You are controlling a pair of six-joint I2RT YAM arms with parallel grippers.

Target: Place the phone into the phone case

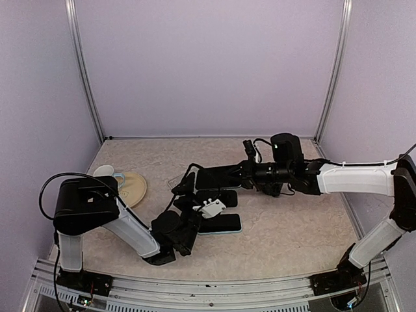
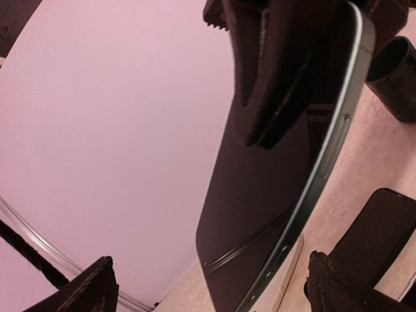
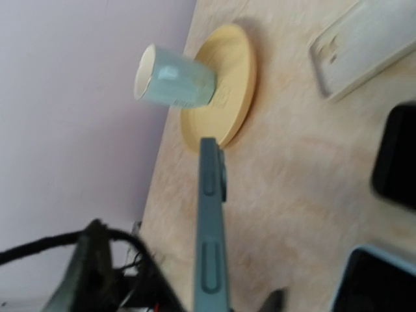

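Note:
A dark phone [image 1: 220, 177] with a blue-grey edge is held up above the table, and my right gripper [image 1: 239, 174] is shut on it. In the right wrist view the phone [image 3: 211, 227] is seen edge-on with its side buttons. In the left wrist view the dark right fingers [image 2: 257, 84] clasp its upper part. Its lower end points toward my open left gripper, whose fingers stand wide apart; whether they touch the phone cannot be told. The clear phone case [image 3: 364, 49] lies on the table, mostly covered by the phone and left arm from above.
Two more phones lie on the table, one black [image 3: 400, 156] and one with a light-blue edge [image 1: 221, 224]. A mug [image 3: 179, 78] and a yellow plate [image 3: 221, 65] are at the left. A dark cup [image 2: 395, 78] stands under the right arm. The front right is clear.

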